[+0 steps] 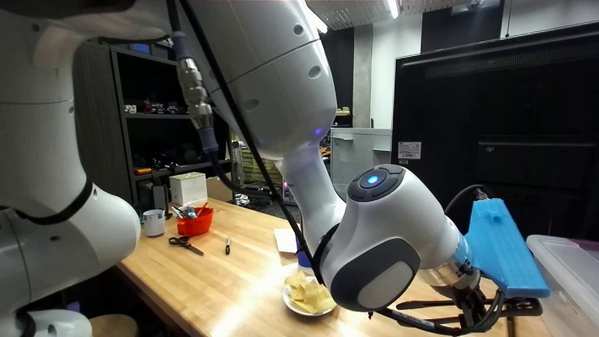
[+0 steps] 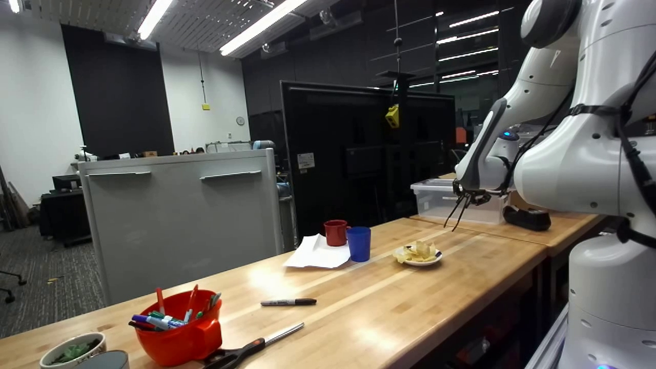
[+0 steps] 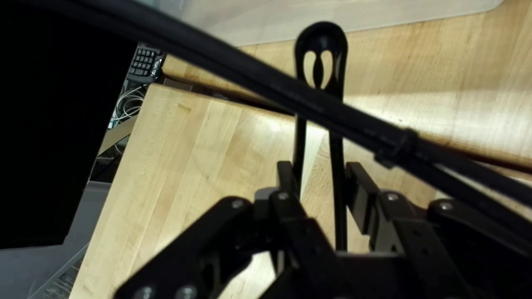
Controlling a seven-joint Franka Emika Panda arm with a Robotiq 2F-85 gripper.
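Observation:
A pair of black tongs runs up between the fingers of my gripper in the wrist view. Their slotted end points toward the clear bin, and both arms of the tongs lie between the pads, the fingers shut on them. From exterior view 2, the tongs hang slanting down from the gripper, above the table and beyond the plate. Yellow chips are heaped on a small white plate, apart from the tongs.
Behind the gripper is a clear plastic bin. A blue cup, red mug and white paper are near the far edge. A marker, scissors and red pen holder occupy the other end. Mid-table is mostly bare.

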